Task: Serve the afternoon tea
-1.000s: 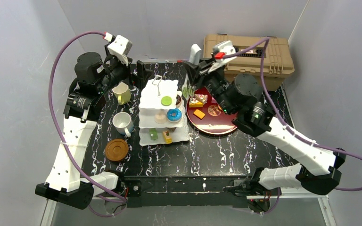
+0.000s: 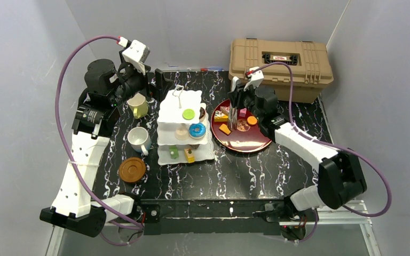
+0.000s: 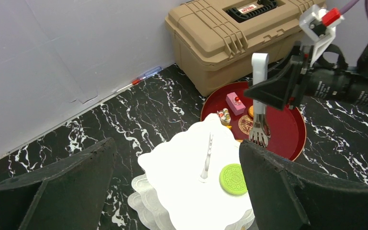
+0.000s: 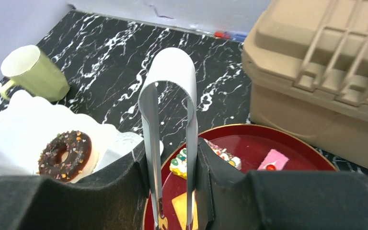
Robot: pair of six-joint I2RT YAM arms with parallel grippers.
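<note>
My right gripper is shut on a pair of silver tongs (image 3: pixel 259 93), which points down over the red plate (image 2: pixel 248 146). Between its prongs nothing can be made out. On that plate lie a pink cake (image 3: pixel 235 103), an orange square piece (image 2: pixel 225 129), cake slices (image 2: pixel 221 116) and a round orange piece (image 2: pixel 252 120). To the left stands the white tiered stand (image 2: pixel 168 113), bearing a green disc (image 2: pixel 188 114), a blue donut (image 2: pixel 197 130), a chocolate donut (image 4: pixel 65 155) and small cakes. Behind the stand's upper left, my left gripper (image 2: pixel 163 85) hangs open and empty.
A tan case (image 2: pixel 280 64) stands behind the plate. Left of the stand are a green mug (image 2: pixel 138 105), a white mug (image 2: pixel 139 140) and a brown round lid (image 2: pixel 132 169). A screwdriver (image 3: pixel 146 75) lies by the back wall. The front right of the table is clear.
My right gripper has carried the tongs from beside the stand rightward over the red plate, and its arm now sits lower. The left arm and the stand have not moved.
</note>
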